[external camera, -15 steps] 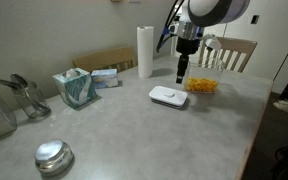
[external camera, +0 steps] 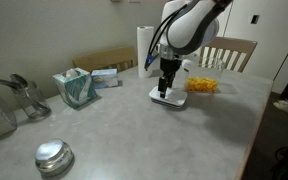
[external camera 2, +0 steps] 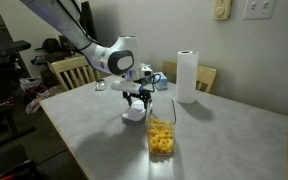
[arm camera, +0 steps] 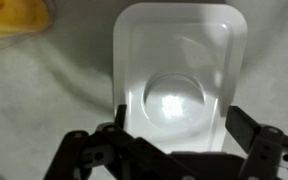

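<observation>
A white rectangular lid (arm camera: 174, 50) with rounded corners and a round centre lies flat on the table. My gripper is open above it, one finger toward each long side. In exterior view 1 the fingertips are low over the lid (external camera: 167, 97); whether they touch it I cannot tell. From the other side, the gripper (external camera 2: 138, 102) partly covers the lid (external camera 2: 134, 113). Close by stands a clear container (external camera 2: 161, 138) with yellow pieces inside; its corner shows at the wrist view's upper left.
Behind the lid stands a paper towel roll (external camera 2: 187, 78). A patterned tissue box (external camera: 76, 88), a light-blue packet (external camera: 105, 78) and a round metal object (external camera: 54, 157) are spread to the left. The table's middle front is bare.
My gripper has come down and to the left in exterior view 1, from near the yellow-filled container to over the lid. The lid stays in place.
</observation>
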